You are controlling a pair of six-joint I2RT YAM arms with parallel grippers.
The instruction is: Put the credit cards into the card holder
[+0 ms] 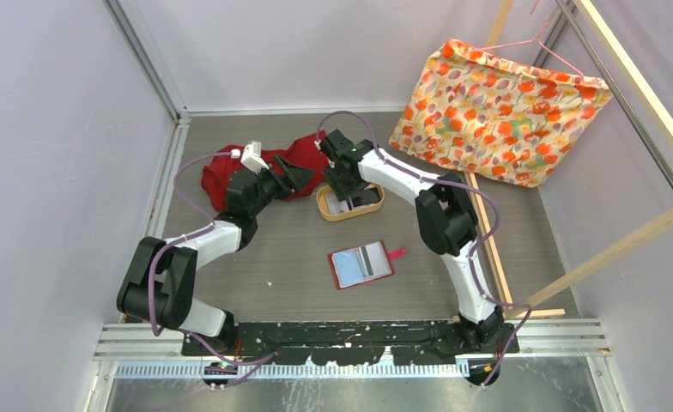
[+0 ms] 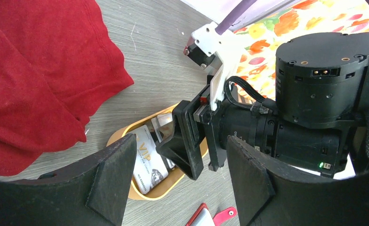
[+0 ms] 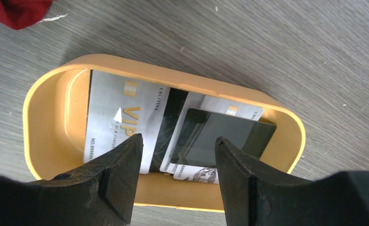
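Several cards lie in an oval tan tray (image 3: 46, 155). A silver VIP card (image 3: 112, 115) is at its left, and a black card (image 3: 215, 136) rests over a silver card (image 3: 251, 111) at its right. My right gripper is open above the tray, its fingers (image 3: 126, 174) apart, with nothing between them. From the left wrist view, the right fingertips hang over the cards. My left gripper (image 1: 300, 175) stands open to the left of the tray, over a red cloth, and is empty. The card holder (image 1: 361, 263) lies opened flat in front of the tray.
The red cloth (image 1: 221, 176) is spread behind and left of the tray. A flowered cloth (image 1: 505, 112) hangs at the back right, near a wooden frame (image 1: 621, 245). Bare table (image 1: 286, 266) lies left of the card holder.
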